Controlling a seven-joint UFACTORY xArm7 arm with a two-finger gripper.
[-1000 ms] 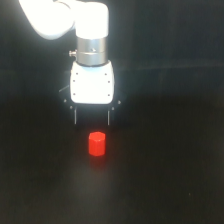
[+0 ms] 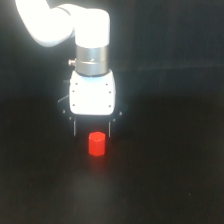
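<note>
A small red block (image 2: 97, 145) rests on the black surface, a little below the centre-left of the camera view. Above it hangs my gripper (image 2: 92, 130), under a white arm. Its two thin fingers show as pale lines, spread wide apart, so it is open. The block's top lies near fingertip height in the picture, closer to the right finger (image 2: 110, 129). No contact between finger and block is visible. How far the gripper is in front of or behind the block I cannot tell.
The dark surface (image 2: 160, 175) around the block looks bare, with free room on all sides. Its edges are lost in the black background.
My gripper has come down towards the red block, its fingers still apart. The block has stayed in place.
</note>
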